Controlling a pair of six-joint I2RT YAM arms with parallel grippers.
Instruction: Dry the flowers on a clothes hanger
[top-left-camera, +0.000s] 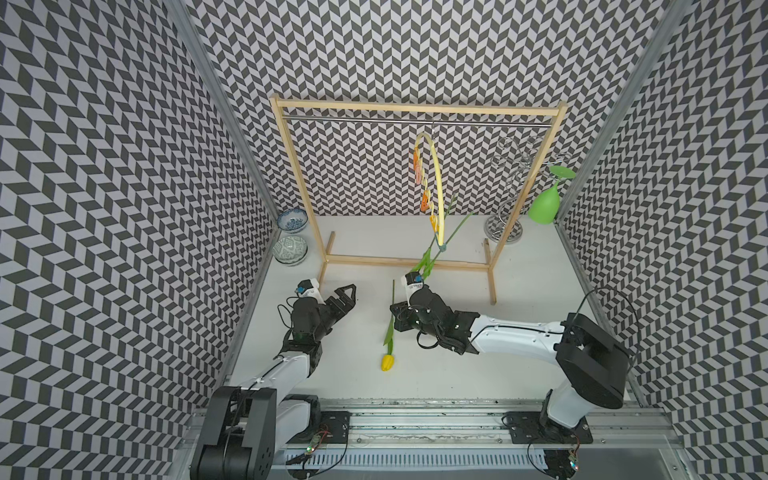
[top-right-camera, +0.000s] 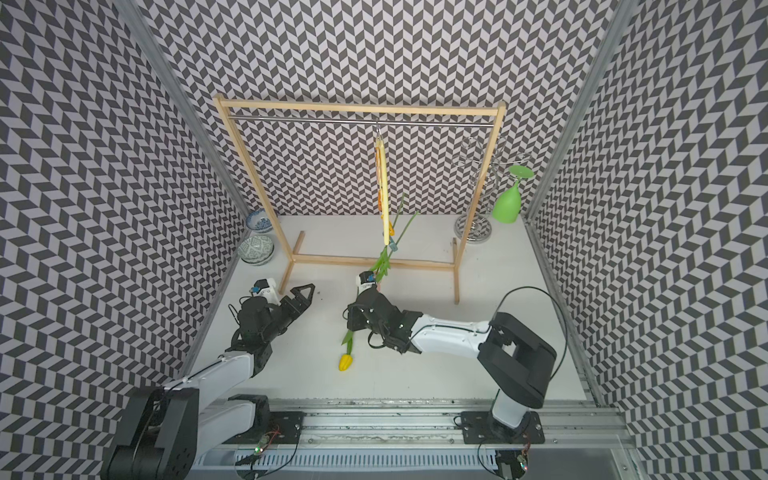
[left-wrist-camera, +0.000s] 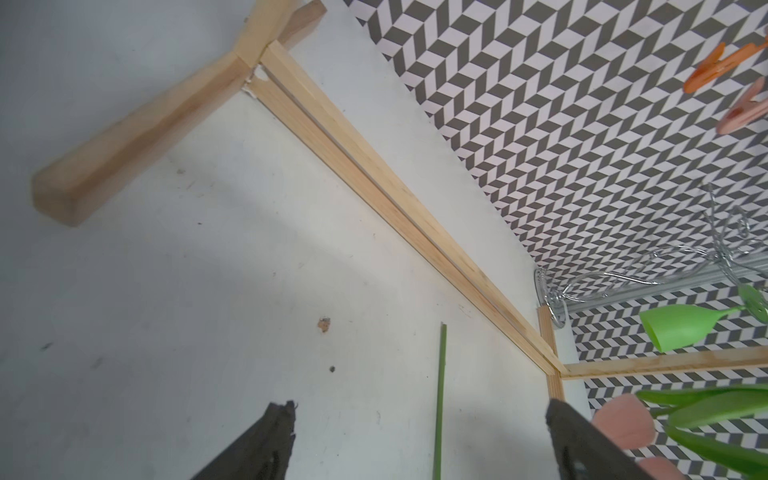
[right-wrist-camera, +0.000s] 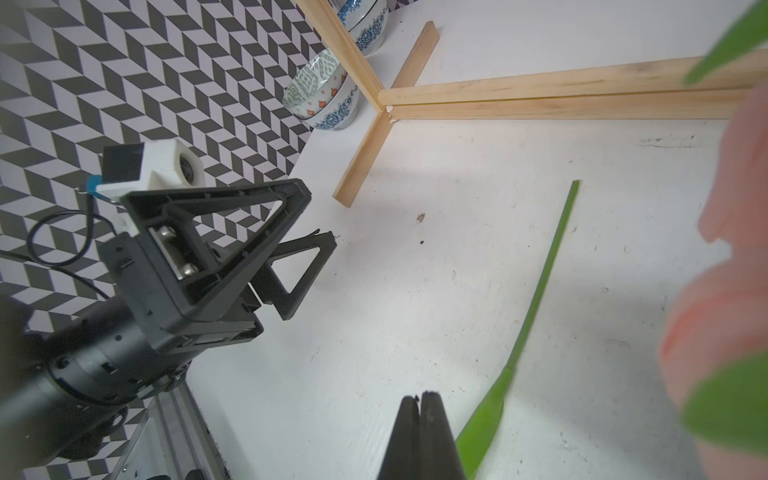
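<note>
On the table lies a yellow tulip (top-left-camera: 387, 362), its bare stem (right-wrist-camera: 548, 268) toward the rack. My right gripper is shut above it with nothing between its fingers; the stem and leaf pass to one side of the tips. Spread open, my left gripper stands left of the tulip, empty between its fingers. The yellow hanger (top-left-camera: 438, 184) hangs from the metal rod (top-left-camera: 360, 120) of the wooden rack and carries orange clips (top-left-camera: 424, 200). Pink tulips (right-wrist-camera: 728, 320) hang head down at its near end, close to my right arm.
Bowls (top-left-camera: 289, 249) stand at the left rear. Right of the rack, a wire stand (top-left-camera: 504, 229) and a green cup-shaped piece (top-left-camera: 545, 205) occupy the corner. The rack's lower bar (top-left-camera: 376, 261) crosses the table; the table's front left is clear.
</note>
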